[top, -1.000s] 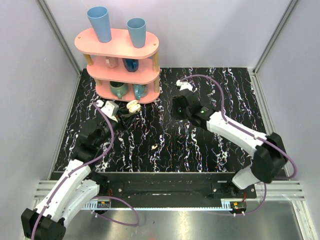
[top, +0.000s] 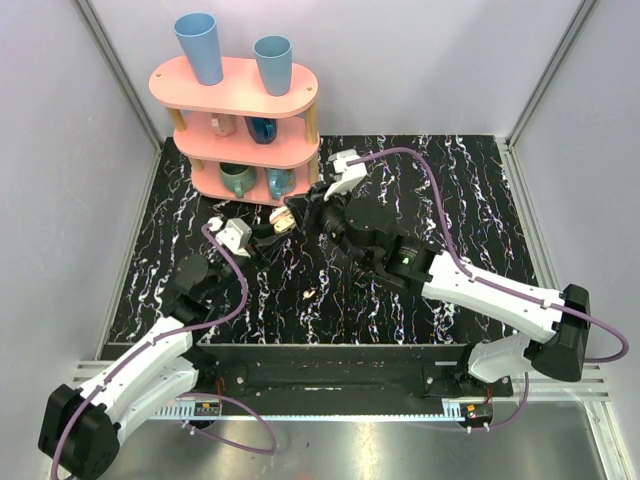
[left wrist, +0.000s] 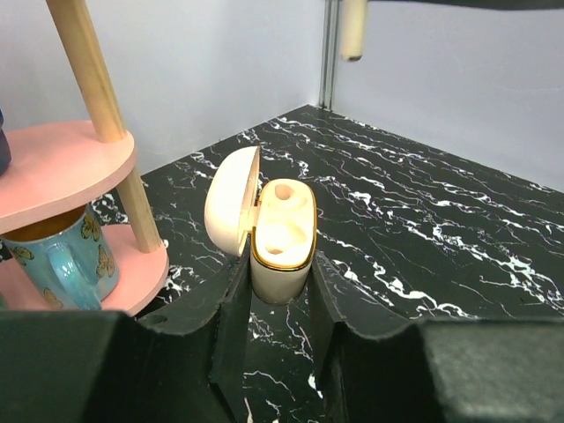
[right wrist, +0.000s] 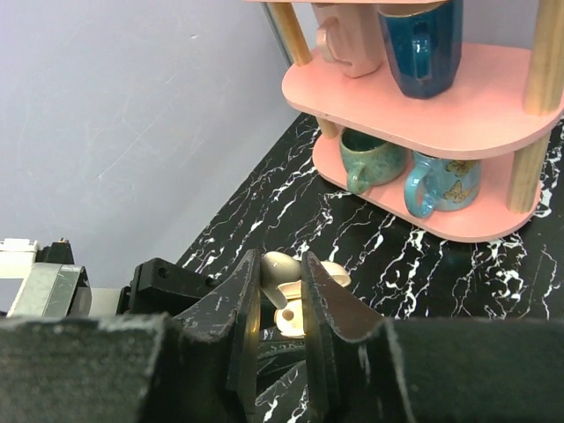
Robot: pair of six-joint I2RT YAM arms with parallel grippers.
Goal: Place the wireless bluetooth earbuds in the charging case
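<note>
My left gripper [top: 270, 238] is shut on the white charging case [left wrist: 284, 231], held upright with its lid open and earbud wells showing. My right gripper [top: 304, 208] is close above it in the top view. In the right wrist view, a white earbud [right wrist: 278, 270] sits between its fingertips, in front of the case. The left wrist view shows a pale stem [left wrist: 352, 31] at the top, above and right of the case, apart from it. A small white piece [top: 309, 294], apparently the other earbud, lies on the black marbled table [top: 450, 200].
The pink shelf [top: 235, 80] with mugs and cups stands at the back left, close behind the case. Pale walls enclose the sides and back. The table's right half is clear.
My right arm has swung left and toward the case, now almost meeting the left gripper. My left gripper has shifted slightly right and toward the front with the case in it.
</note>
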